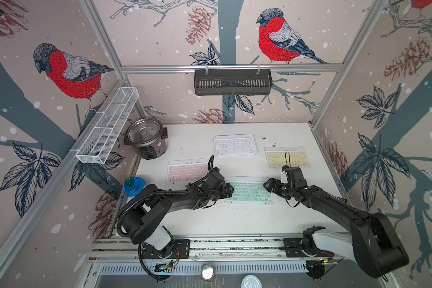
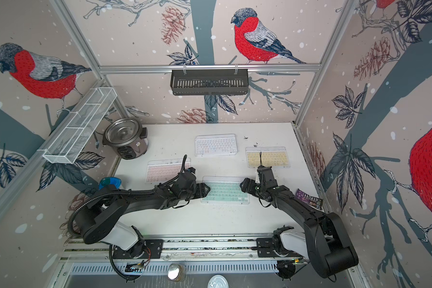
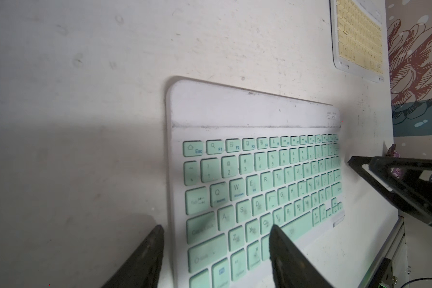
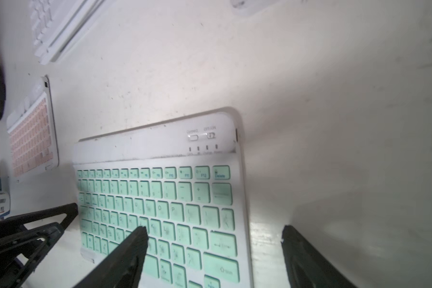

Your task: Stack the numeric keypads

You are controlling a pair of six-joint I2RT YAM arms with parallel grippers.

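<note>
The green-keyed keypad [image 1: 248, 190] lies flat and nearly straight in the middle of the white table. At its left edge my left gripper is part open, one finger outside the edge and the other over the keys, with nothing visibly gripped. Likewise my right gripper stands open around the right edge, its fingers on either side of it. A pink keypad [image 1: 189, 171] lies behind the left gripper, partly hidden. Further back are a white keypad [image 1: 235, 145] and, to the right, a yellow keypad [image 1: 287, 157], whose front the right arm partly covers.
A grey cooker [image 1: 146, 138] stands at the table's back left, with a blue bowl [image 1: 134, 186] by the left edge. A purple wrapper [image 2: 309, 198] lies at the right edge. The table's front strip [image 1: 244, 220] is clear.
</note>
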